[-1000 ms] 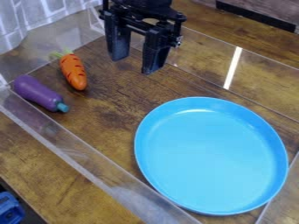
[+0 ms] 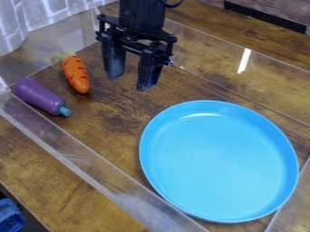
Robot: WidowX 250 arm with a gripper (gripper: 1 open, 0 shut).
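Note:
My black gripper [image 2: 130, 68] hangs over the upper middle of the wooden table, its two fingers pointing down and apart, with nothing seen between them. An orange carrot [image 2: 76, 74] lies left of the gripper. A purple eggplant [image 2: 40, 96] lies further left and lower. A large blue plate [image 2: 218, 161] fills the lower right.
Bare wood [image 2: 97, 149] lies in the middle and lower left. A clear plastic edge runs along the left side. A small blue object [image 2: 7, 216] shows at the bottom left corner. The upper right is clear.
My gripper has moved left, toward the carrot, over the last second. The carrot, eggplant and plate have not moved.

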